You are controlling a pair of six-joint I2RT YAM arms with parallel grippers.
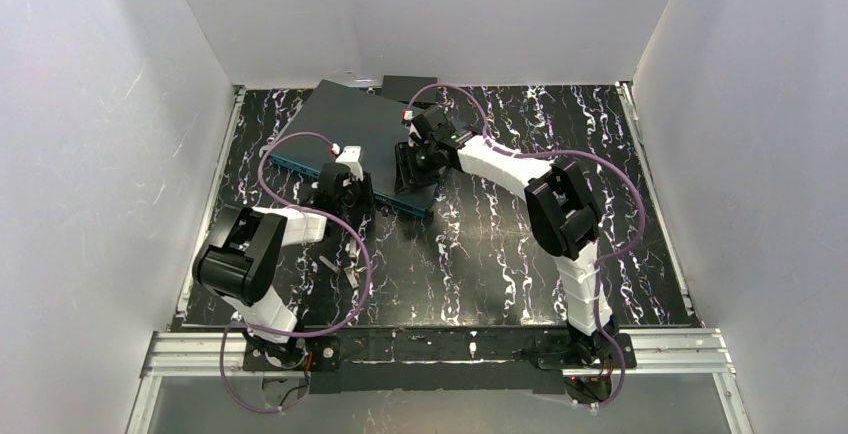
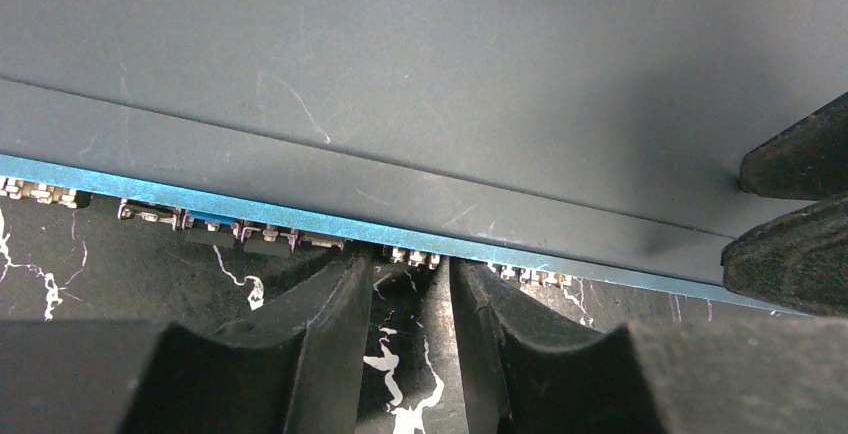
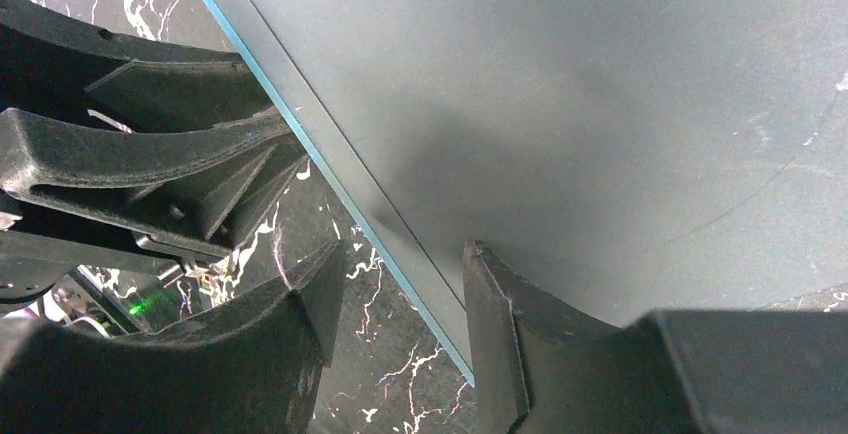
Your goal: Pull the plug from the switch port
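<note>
The switch (image 1: pixel 345 119) is a flat dark box with a blue front edge, lying slanted on the table. Along that edge, in the left wrist view, sit small metal port parts (image 2: pixel 412 256); whether a plug is among them cannot be made out. My left gripper is open at this front edge, fingertips on either side of a small group of ports, gripping nothing. Over the switch's near right part, my right gripper stands open, one finger (image 3: pixel 490 294) above the lid and the other outside the blue edge.
A few small loose pieces (image 1: pixel 352 277) lie on the dark marbled table below the left gripper. Behind the switch is a dark block (image 1: pixel 408 89). Purple cables (image 1: pixel 366 264) loop along both arms. The grippers are close together; the table's right side is clear.
</note>
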